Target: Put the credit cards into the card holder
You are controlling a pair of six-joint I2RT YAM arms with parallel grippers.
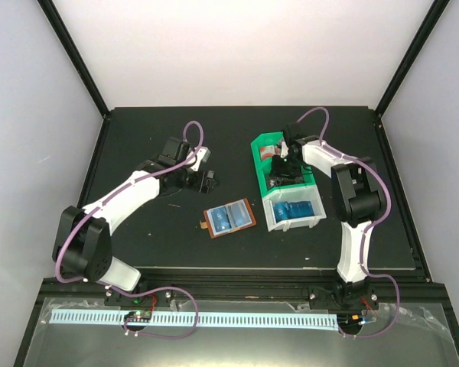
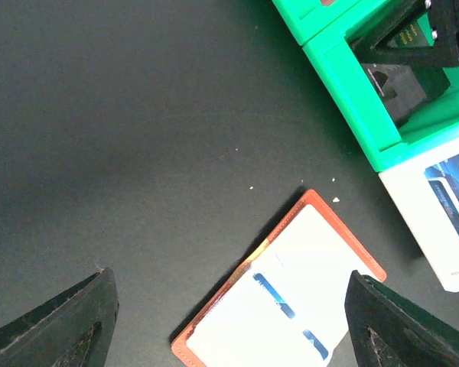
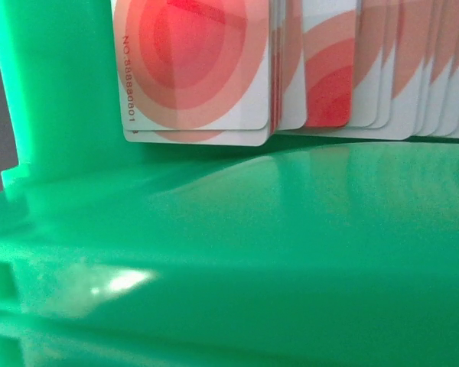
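Note:
A brown card holder [image 1: 229, 218] lies open on the black table, with blue showing in its clear sleeves. My left gripper [image 1: 208, 181] hovers above and left of it. Its two fingers stand wide apart in the left wrist view with nothing held between them, the holder [image 2: 291, 290] lying below. Inside the green bin, my right gripper [image 1: 283, 167] reaches down; its fingertips are hidden from above. Red-and-white cards [image 3: 191, 69] stand in a row at the bin's far part in the right wrist view, where no fingers show. Dark cards [image 2: 398, 90] sit in the bin's nearer part.
The green bin [image 1: 258, 162] stands right of the holder. Directly in front of it is a white bin [image 1: 321, 208] holding blue cards [image 1: 294, 210]. Bare table [image 1: 237, 138] lies between the left arm and the bins.

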